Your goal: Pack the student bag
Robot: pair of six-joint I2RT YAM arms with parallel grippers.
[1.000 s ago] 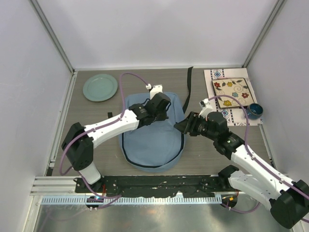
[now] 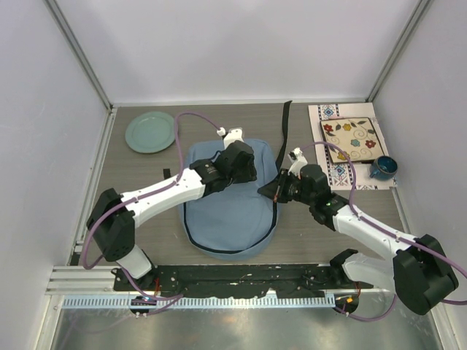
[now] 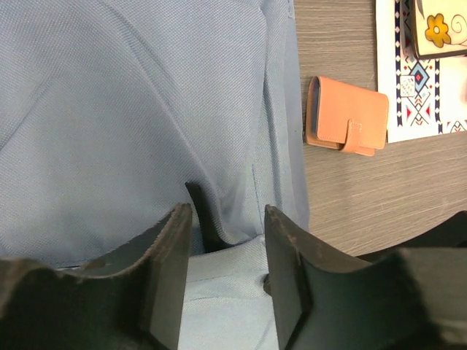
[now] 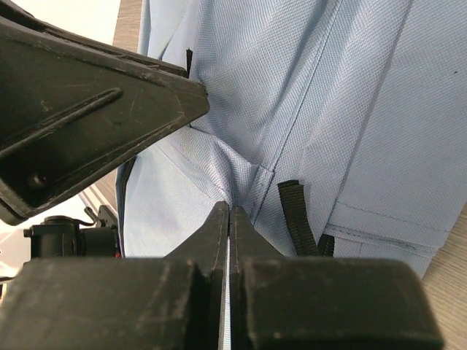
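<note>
The light blue bag [image 2: 222, 222] with black trim lies flat in the middle of the table. My right gripper is shut on a fold of the bag's fabric near a seam, beside a short black tab [image 4: 295, 215]. Over the bag, my left gripper stands open, its fingertips on either side of a raised fabric edge but not closed on it. One finger of the left gripper crosses the upper left of the right wrist view. To the right of the bag, an orange wallet [image 3: 350, 113] rests on the table.
On the right, a patterned cloth [image 2: 339, 175] carries a flowered case [image 2: 354, 138] and a blue mug [image 2: 383, 168]. A green plate [image 2: 151, 132] sits at the back left. The bag's black strap [image 2: 285, 131] extends backward. Both arms are close together above the bag.
My right arm has shifted left to the bag's right edge, and its fingers have come together on the fabric. The left arm has moved only slightly left. The bag lies almost unchanged.
</note>
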